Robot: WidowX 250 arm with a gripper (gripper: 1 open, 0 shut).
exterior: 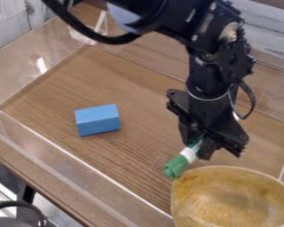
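My black gripper [204, 133] points down at the right of the wooden tray, shut on a small green-and-white cylindrical object [183, 161] that slants down-left from between its fingers. The fingertips hide its upper end. A large tan bowl [232, 202] lies just below and right of it, at the bottom edge of the view.
A light blue block [97, 120] sits on the left part of the wooden surface [109, 71]. Clear room surrounds it and extends toward the back. Pale tray walls border the left and back.
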